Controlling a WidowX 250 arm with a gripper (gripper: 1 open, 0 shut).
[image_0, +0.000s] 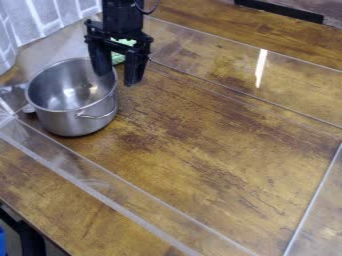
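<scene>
The black gripper (118, 66) hangs from the top left above the back rim of a large steel pot (74, 108), its two fingers apart and pointing down. A green object (126, 52) lies behind the gripper, partly hidden by it. Whether anything small is between the fingers cannot be made out.
The wooden table (221, 150) is clear across the middle, right and front. A pale cloth or sheet lies at the far left behind the pot. Clear panels or edging run along the table's right and front sides.
</scene>
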